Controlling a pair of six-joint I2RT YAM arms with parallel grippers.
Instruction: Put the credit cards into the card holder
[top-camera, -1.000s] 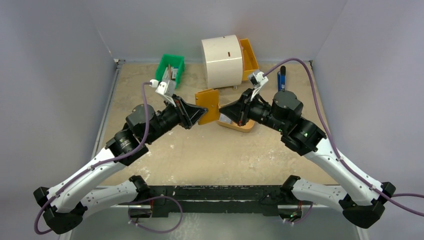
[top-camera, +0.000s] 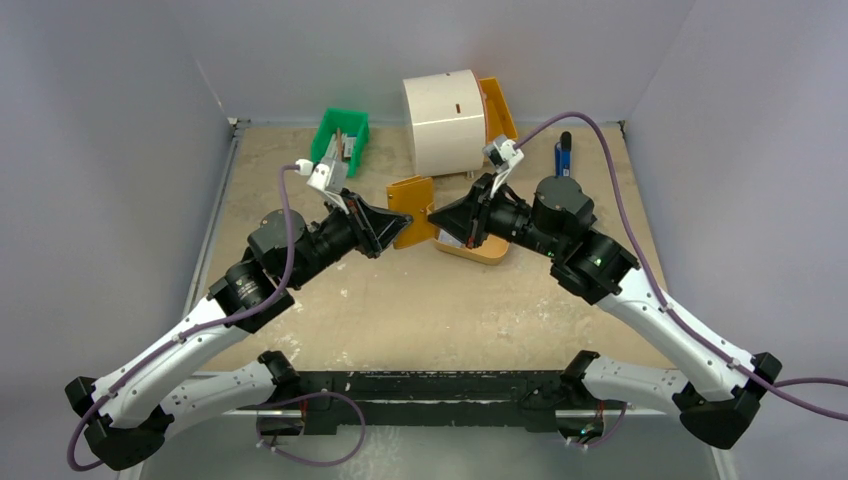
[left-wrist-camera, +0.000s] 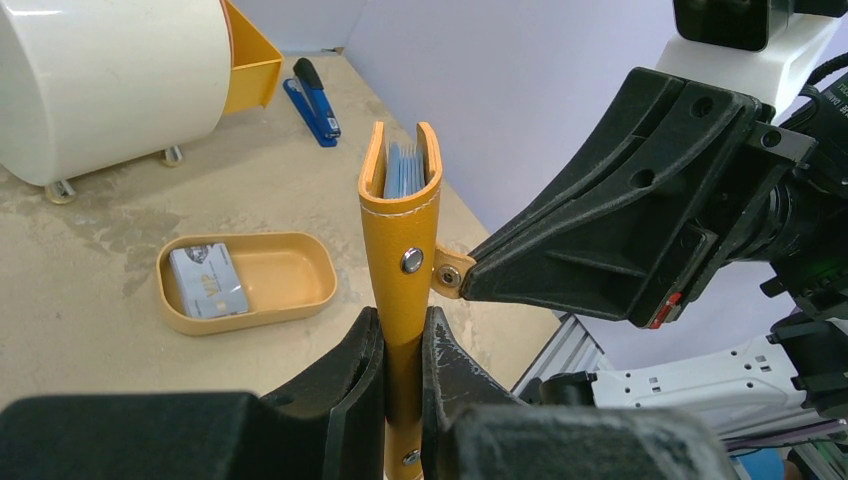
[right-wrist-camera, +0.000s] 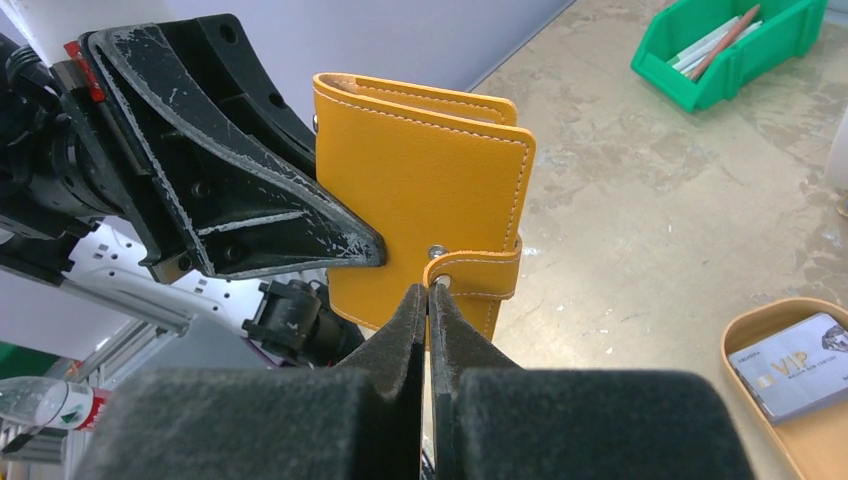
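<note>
My left gripper (top-camera: 407, 219) is shut on the orange leather card holder (right-wrist-camera: 420, 170), held upright above the table. In the left wrist view the holder is edge-on, with several thin cards (left-wrist-camera: 405, 172) standing inside its open top. Its strap (left-wrist-camera: 452, 272) juts toward my right gripper, with the snap stud showing. The right gripper is shut, its tips touching the strap's end near a metal stud (right-wrist-camera: 437, 252) on the holder; whether the strap is pinched between them is unclear.
An orange tray (left-wrist-camera: 290, 270) with a stack of grey VIP cards (left-wrist-camera: 209, 280) lies below the holder. Behind stand a white drum (top-camera: 446, 125), a green bin (top-camera: 340, 122) with pens and a blue stapler (left-wrist-camera: 312, 103). The front of the table is clear.
The holder and left gripper have shifted very slightly left. My right gripper has moved a little left, so its tips now overlap the holder's right edge.
</note>
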